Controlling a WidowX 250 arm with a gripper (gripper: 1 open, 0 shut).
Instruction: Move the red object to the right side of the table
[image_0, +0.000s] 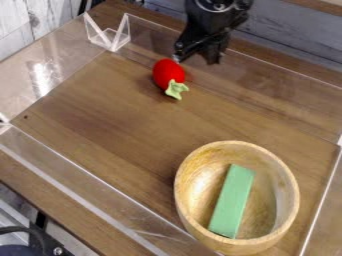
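The red strawberry-like plush lies on the wooden table, left of centre toward the back, its green leafy end pointing to the front. Behind it and slightly to its right is my dark gripper, reaching in from the back edge. The gripper is open with nothing held, and the plush is outside its fingers. Its fingertips are small and dark here, so their exact height over the table is hard to judge.
A round wooden bowl holding a green block stands at the front right. A clear plastic piece sits at the back left. Bare table lies in the middle and along the right, with transparent edging around it.
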